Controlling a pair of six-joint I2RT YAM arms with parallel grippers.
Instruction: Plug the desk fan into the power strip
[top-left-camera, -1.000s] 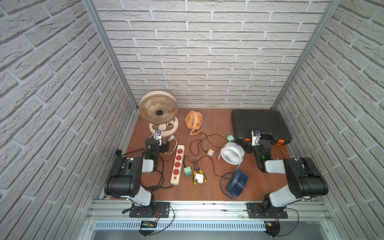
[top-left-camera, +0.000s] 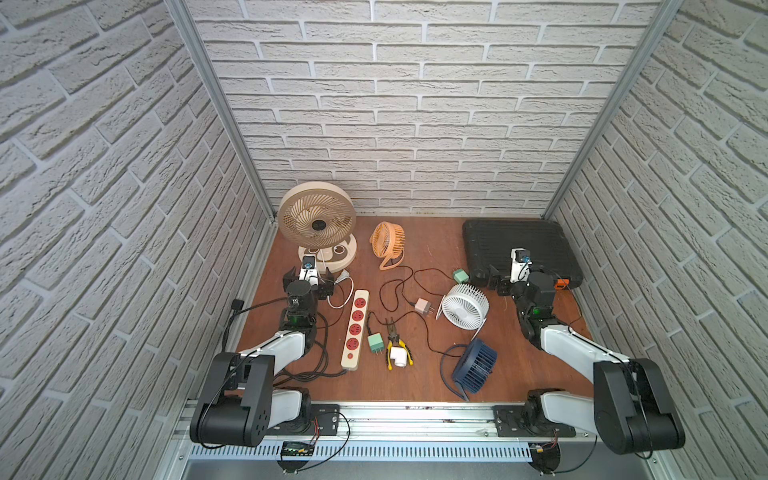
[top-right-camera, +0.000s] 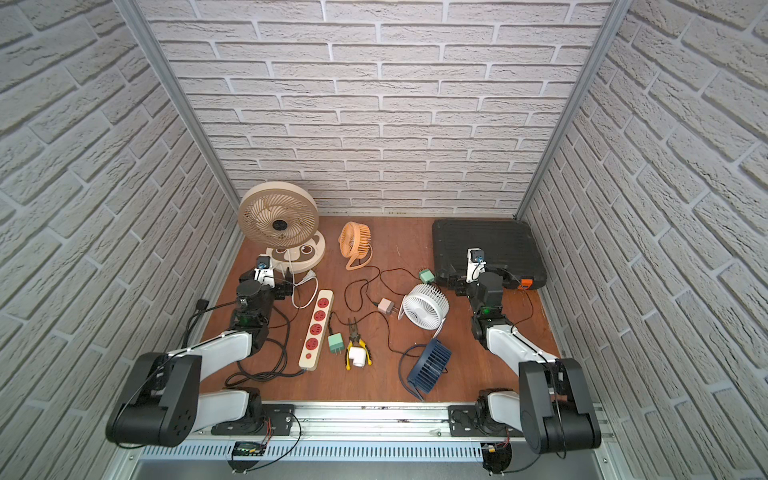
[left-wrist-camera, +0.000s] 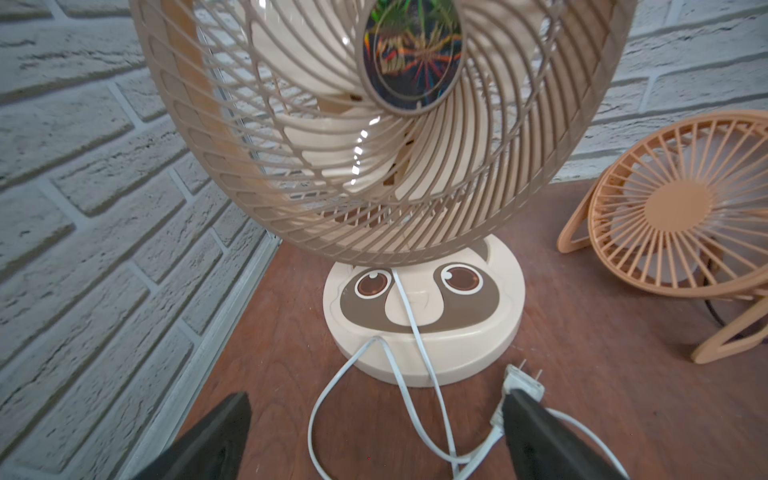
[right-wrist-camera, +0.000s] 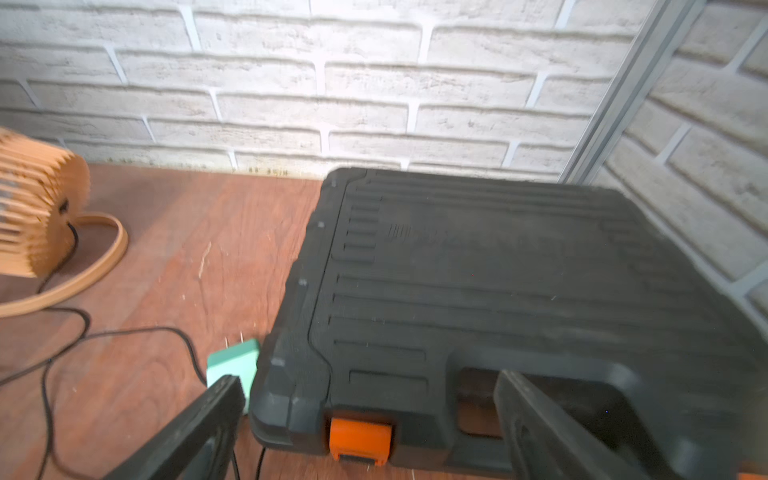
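A large beige fan (left-wrist-camera: 432, 356) with a face on its base stands at the back left. Its white cord ends in a white two-pin plug (left-wrist-camera: 520, 385) lying on the table, prongs facing away. My left gripper is open in front of the fan, nothing between its fingers; its right finger partly covers the plug. The white power strip (top-left-camera: 355, 329) with red sockets lies to the right of the left arm, no plug in its sockets. My right gripper is open and empty near the front of the black case.
Smaller orange (top-left-camera: 388, 240), white (top-left-camera: 465, 306) and blue (top-left-camera: 474, 366) fans stand on the table with dark cords. Green (top-left-camera: 375, 342) and pink (top-left-camera: 422, 305) adapters and yellow pliers (top-left-camera: 393, 337) lie mid-table. The black case (top-left-camera: 520, 244) fills the back right.
Both arms have swung their elbows outward and lower, and both grippers have shifted slightly. The objects on the table have not moved.
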